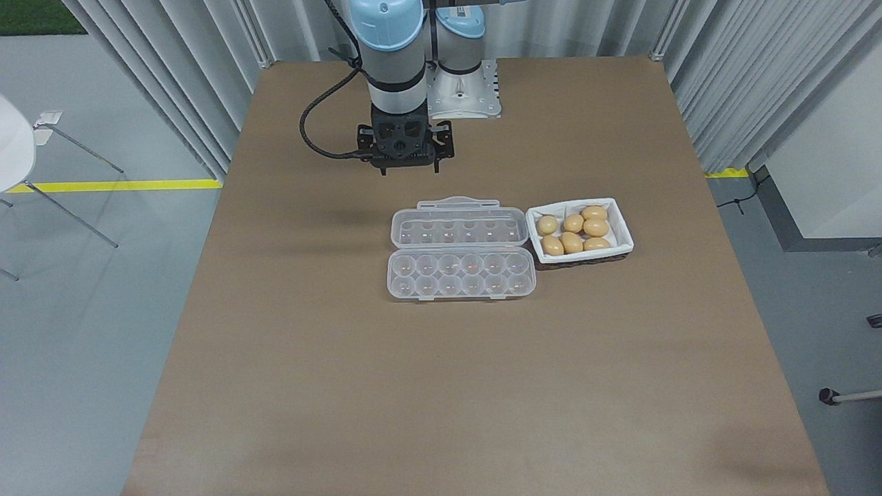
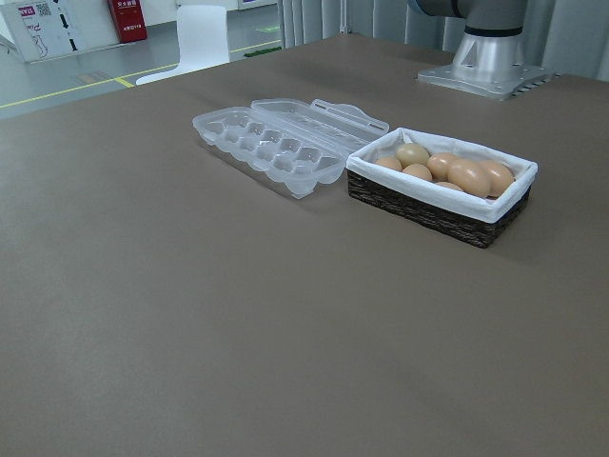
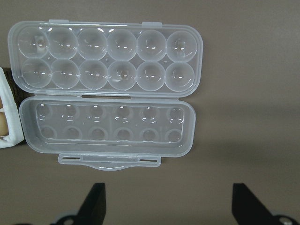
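Observation:
An open clear plastic egg carton (image 1: pixel 460 273) lies flat on the brown table, its cup half empty and its lid (image 1: pixel 459 227) folded back toward the robot. Beside it, to the right in the front view, a white-lined dark basket (image 2: pixel 438 214) holds several brown eggs (image 1: pixel 595 227). My black gripper (image 1: pixel 409 165) hangs above the table, behind the carton. In the wrist view its two fingers stand wide apart at the bottom edge, the gripper open with only bare table seen between them, beside the carton's lid.
The table (image 1: pixel 463 388) is otherwise clear, with wide free room in front of and left of the carton. The robot's base (image 2: pixel 485 76) stands at the back. A white chair (image 2: pixel 200 38) is off the table.

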